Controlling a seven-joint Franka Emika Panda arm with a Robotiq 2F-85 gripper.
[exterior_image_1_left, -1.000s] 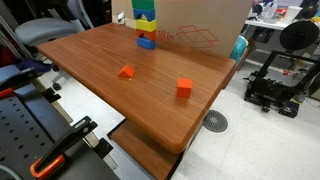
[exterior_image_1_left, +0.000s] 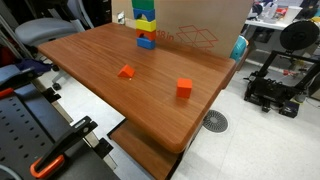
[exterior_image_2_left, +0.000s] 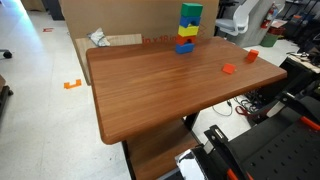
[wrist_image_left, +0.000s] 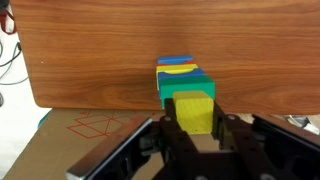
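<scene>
In the wrist view my gripper is shut on a yellow block (wrist_image_left: 194, 110). The block lines up over a green block (wrist_image_left: 183, 85), whose teal-green edge shows around it; whether the two touch I cannot tell. Under the green, yellow and blue edges of a stack peek out. From the side, the stack is upright, with the green block (exterior_image_2_left: 191, 10) at the top, blue and yellow (exterior_image_2_left: 187, 31) beneath it, and a blue block (exterior_image_1_left: 147, 43) at the base. Neither exterior view contains the gripper.
Two loose orange-red blocks, one nearer (exterior_image_1_left: 184, 88) and one farther (exterior_image_1_left: 126, 72), lie on the wooden table (exterior_image_1_left: 150, 100). A cardboard panel (exterior_image_1_left: 200, 30) stands behind the stack. Much of the tabletop is bare.
</scene>
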